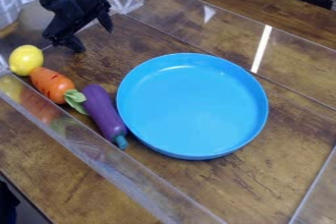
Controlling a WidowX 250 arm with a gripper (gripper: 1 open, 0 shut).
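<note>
My black gripper (88,33) hangs at the upper left over the wooden surface, open, with nothing visible between its fingers. Below and left of it lies a yellow round object (26,59). Beside that lies an orange toy carrot (51,84) with green leaves, and a purple eggplant (102,111) touches or nearly touches it, farther toward the front. A large blue plate (192,103), empty, sits to the right of the eggplant.
Clear plastic walls border the wooden work area (197,41) along the left, back and right. The middle of the surface behind the plate is free.
</note>
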